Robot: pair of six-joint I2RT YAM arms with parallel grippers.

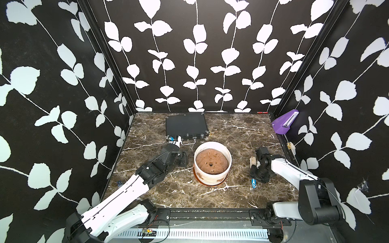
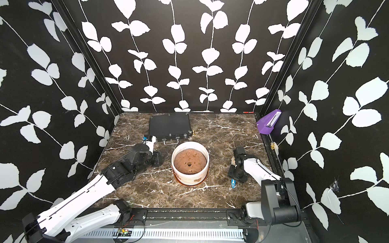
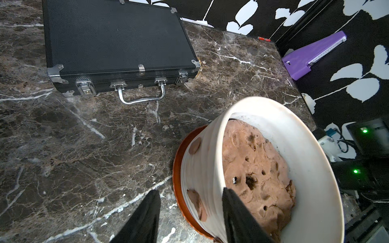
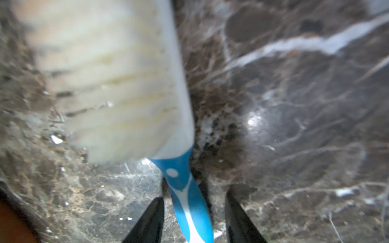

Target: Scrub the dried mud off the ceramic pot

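The white ceramic pot, filled with brown clay-like soil, stands on an orange saucer. Brown patches mark its outer wall. Left of the pot, my left gripper is open; in its wrist view the right finger overlaps the pot wall, and contact cannot be told. A brush with pale bristles and a blue-and-white handle lies right of the pot. My right gripper is open over the handle, which shows between its fingers with gaps on both sides.
A black case with a metal handle lies behind the pot. A purple metronome is at the right wall. Marble table is clear at the back right and in front of the pot.
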